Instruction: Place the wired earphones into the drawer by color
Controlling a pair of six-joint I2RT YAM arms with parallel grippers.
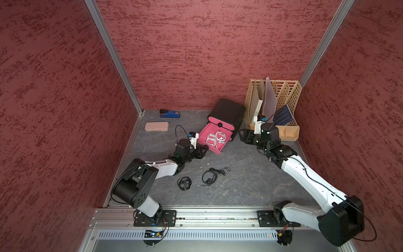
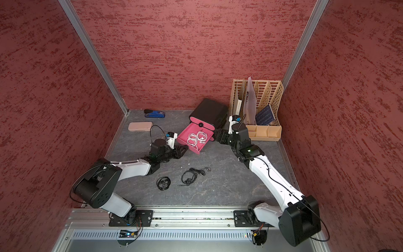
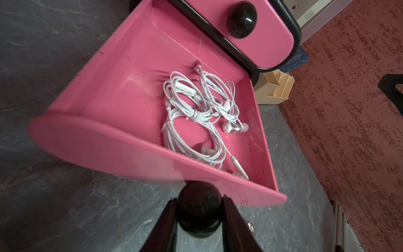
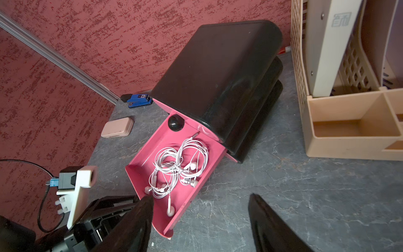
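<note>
The pink drawer [image 3: 138, 94] stands pulled out of the black cabinet [image 4: 218, 71], several bundles of white wired earphones [image 3: 197, 109] lying inside. At the drawer's front, my left gripper [image 1: 203, 151] is shut on the round black knob [image 3: 199, 212], one finger on each side of it. Two coiled black earphones, one compact [image 1: 184, 183] and one looser [image 1: 211, 175], rest on the table in front of the drawer. My right gripper stands open to the right of the drawer, with nothing between its fingers.
At the back right is a beige file rack [image 1: 289, 98] with trays in front. A pink case [image 1: 157, 126] and a blue stapler [image 1: 170, 113] lie at the back left. The table's front right is clear.
</note>
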